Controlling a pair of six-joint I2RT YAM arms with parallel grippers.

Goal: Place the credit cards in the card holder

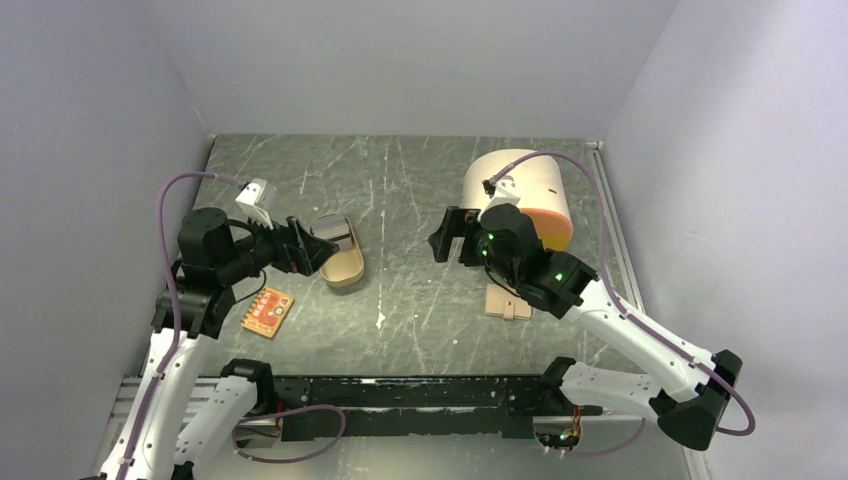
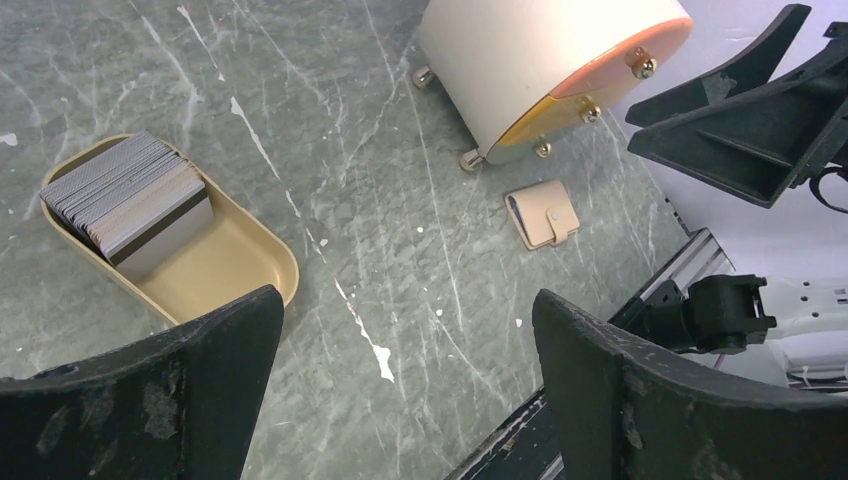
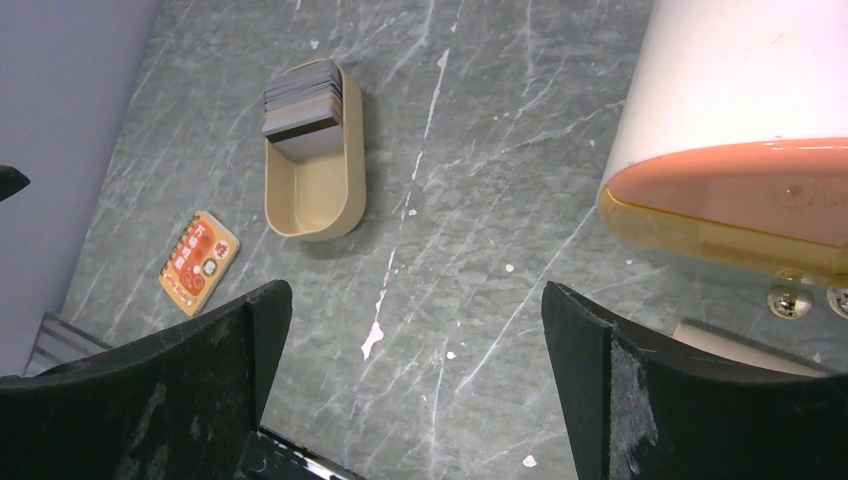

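Several grey cards (image 2: 130, 190) stand packed in one end of an oval beige tray (image 2: 225, 265), left of the table's middle. A small pinkish-beige card holder (image 2: 542, 212) with a snap strap lies flat at the right, in front of a big white cylinder. Above the tray's left side, my left gripper (image 1: 320, 255) hangs open and empty; its dark fingers (image 2: 190, 370) frame bare table in its wrist view. My right gripper (image 1: 453, 243) is open too, over the table left of the cylinder, nothing between its fingers. Only part of the card holder (image 3: 735, 345) shows in the right wrist view.
The white cylinder (image 1: 515, 180) with an orange and yellow end stands on small metal feet behind the card holder. An orange patterned booklet (image 1: 268, 312) lies at the front left. Between tray and cylinder the grey marbled table (image 1: 400, 320) is clear.
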